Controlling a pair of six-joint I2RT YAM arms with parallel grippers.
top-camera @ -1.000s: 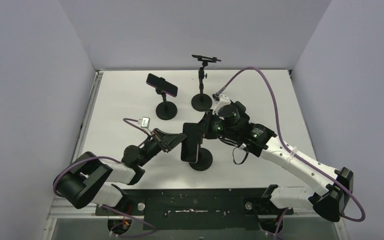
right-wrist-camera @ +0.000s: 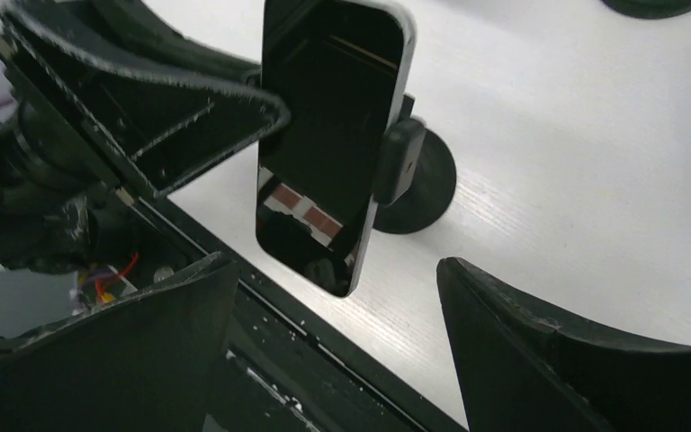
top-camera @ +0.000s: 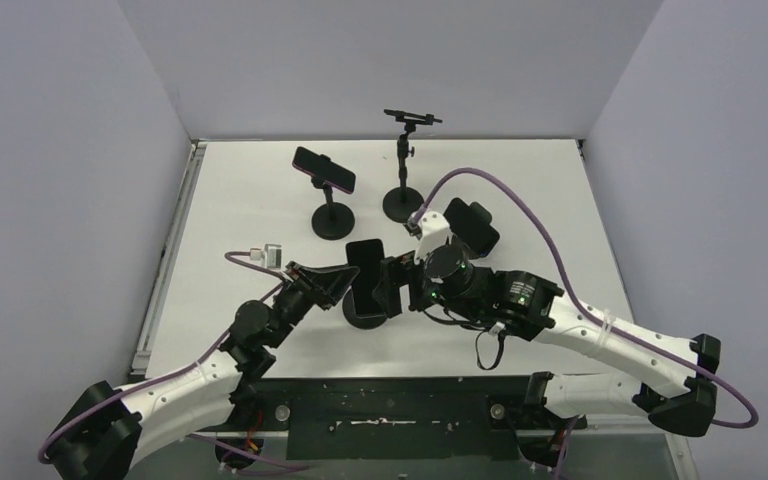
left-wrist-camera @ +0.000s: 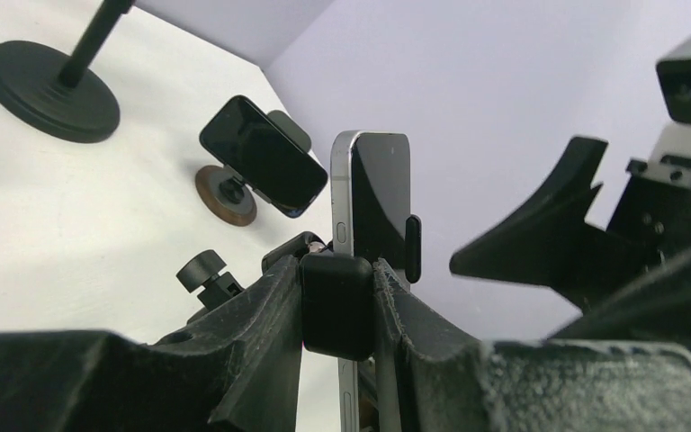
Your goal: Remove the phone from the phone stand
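A silver-edged phone stands upright in the front-centre stand, whose round base shows beneath it. My left gripper is at the stand's clamp, its fingers on either side of a black block below the phone's top; in the right wrist view it reaches the phone's left side. My right gripper is apart from the phone, fingers spread with nothing held between them.
Other stands hold a tilted phone at back left and another phone at right, partly behind my right arm; one more stand is at the back. The table's left part is clear.
The phone and stand have moved left, along with my left gripper. My right gripper has drawn toward the front, away from where it was at the phone's top.
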